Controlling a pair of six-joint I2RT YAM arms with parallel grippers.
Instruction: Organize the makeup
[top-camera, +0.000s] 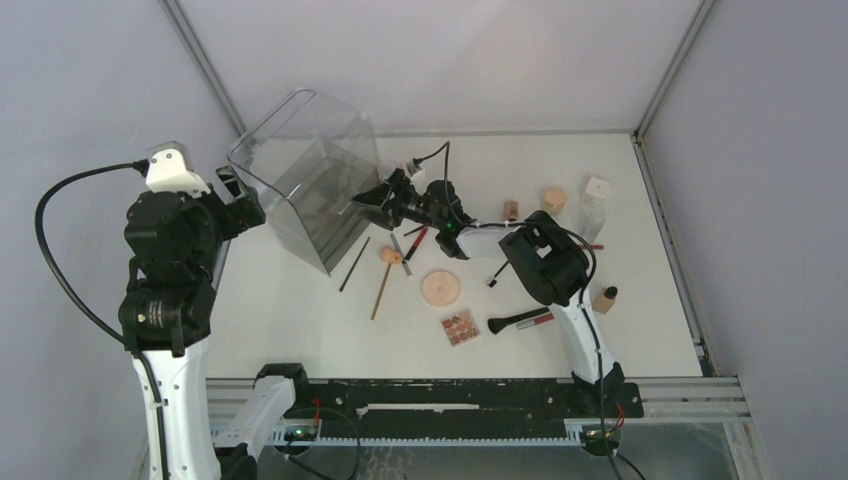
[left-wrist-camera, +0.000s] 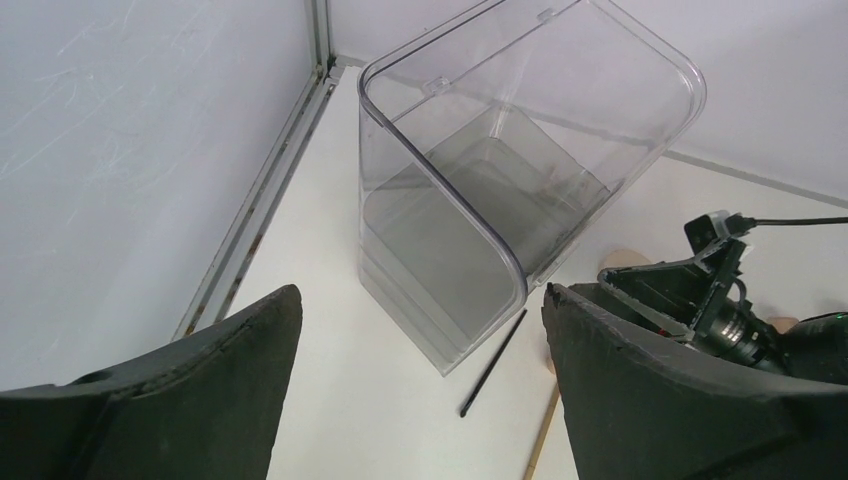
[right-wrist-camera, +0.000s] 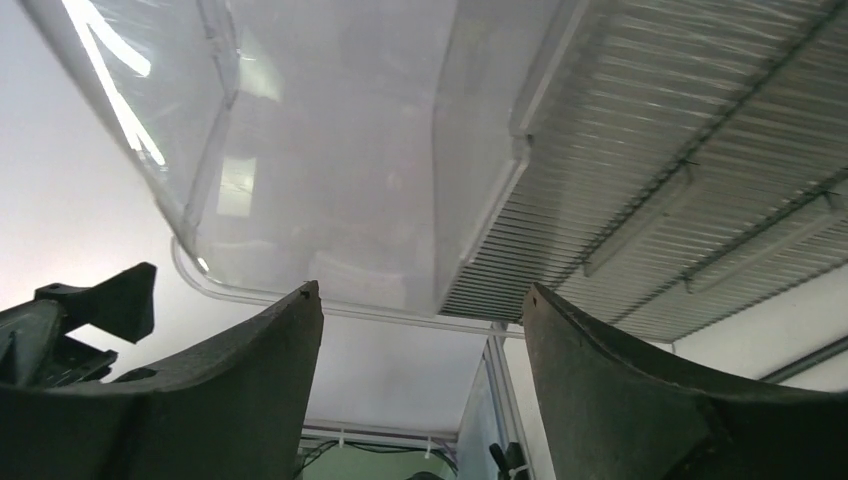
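Note:
A clear acrylic organizer (top-camera: 310, 200) stands tilted toward the back left of the table. My right gripper (top-camera: 365, 200) is low beside its right side, fingers apart; in the right wrist view the fingertips face the clear panels with nothing clearly between them. My left gripper hangs open left of the organizer, empty. On the table lie pencils and thin brushes (top-camera: 354, 264), a sponge applicator (top-camera: 391, 255), a round powder puff (top-camera: 440, 288), a palette (top-camera: 460, 327), a large black brush (top-camera: 510, 322), a foundation bottle (top-camera: 605, 300) and other small items.
A small white box (top-camera: 596, 188) and a beige round jar (top-camera: 553, 198) sit at the back right. The front-left tabletop (top-camera: 270, 320) is clear. Frame rails and walls border the table at the sides and back.

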